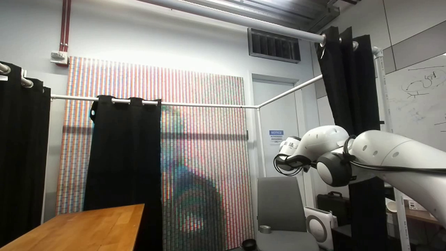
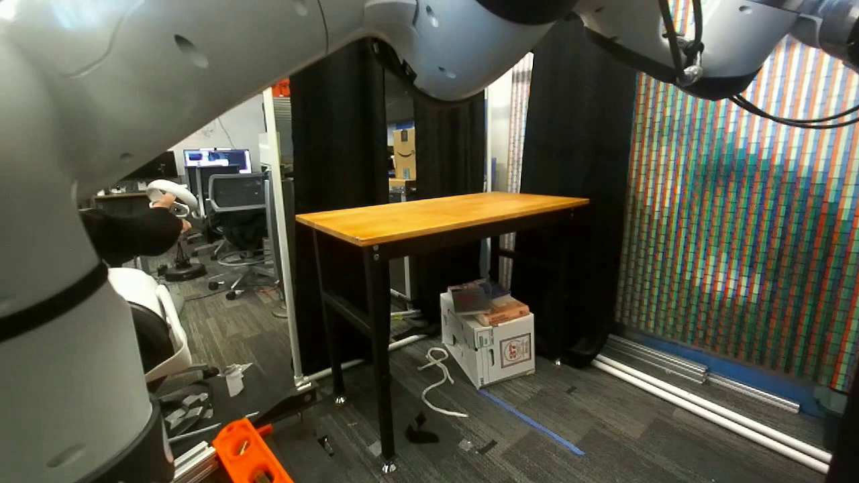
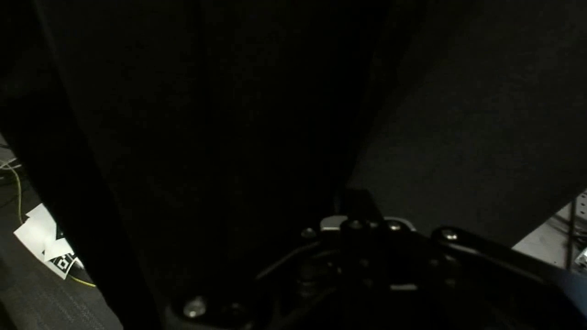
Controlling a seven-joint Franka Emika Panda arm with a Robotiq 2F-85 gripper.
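Observation:
A black curtain (image 1: 349,83) hangs from the white rail at the right of exterior view 1, behind my arm (image 1: 322,140). Black cloth (image 3: 231,110) fills most of the wrist view, and a fold in it runs down to the fingertips. My gripper looks shut there, dark against dark; whether cloth is pinched between its fingers cannot be made out. Neither exterior view shows the gripper itself.
A bare wooden table (image 2: 451,213) stands away from the arm. A grey chair (image 1: 282,205) with a roll of tape on its seat is below the wrist in exterior view 1. White papers (image 3: 47,239) lie on the floor.

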